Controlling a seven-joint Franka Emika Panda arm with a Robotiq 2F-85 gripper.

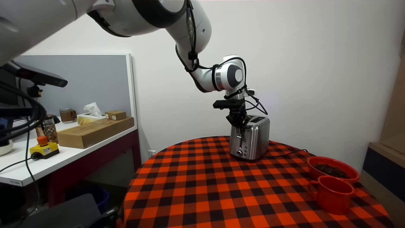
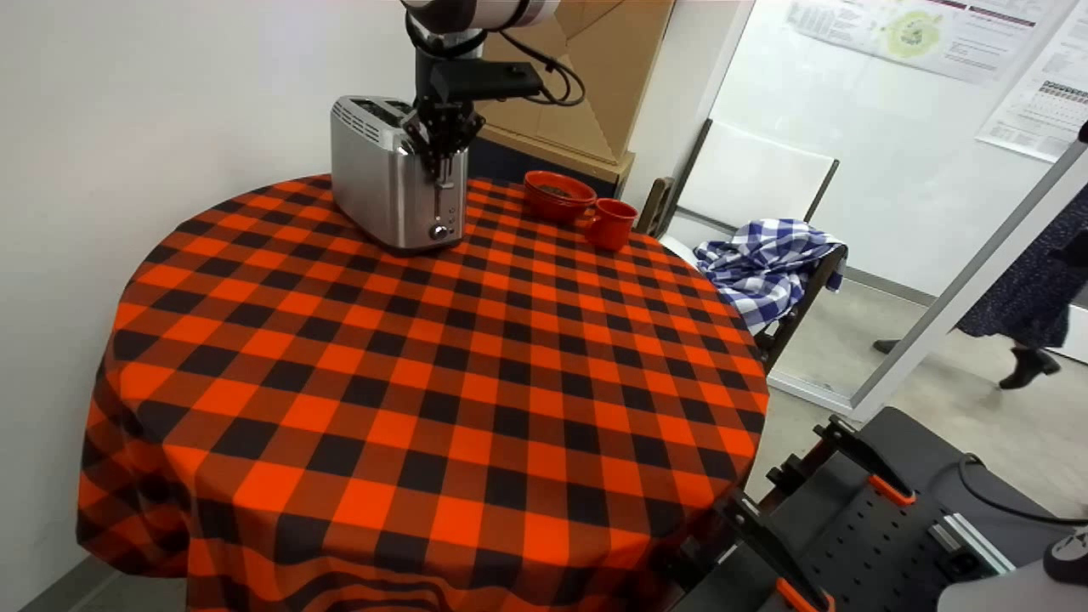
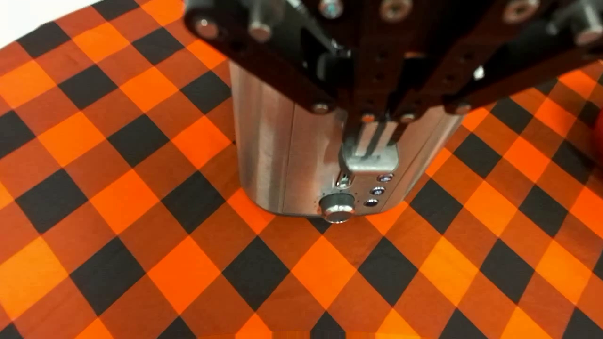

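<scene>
A silver toaster (image 1: 251,140) stands upright near the table's back edge, its control end facing the open tabletop. My gripper (image 1: 239,129) points down at that end, its fingers shut. In the wrist view the toaster's lever (image 3: 370,161) lies right below the fingertips. They look to be touching or very close to it; I cannot tell which. Below the lever are a round knob (image 3: 337,207) and several small buttons (image 3: 378,191). Nothing shows held between the fingers. From the other side, exterior view 2 shows the gripper (image 2: 440,167) against the toaster's front end.
A red bowl (image 1: 315,167) with dark contents and a red mug (image 1: 333,197) sit on the table's right side. The toaster's cord (image 1: 290,153) runs to the right behind it. Most of the checkered tablecloth (image 2: 408,388) is bare.
</scene>
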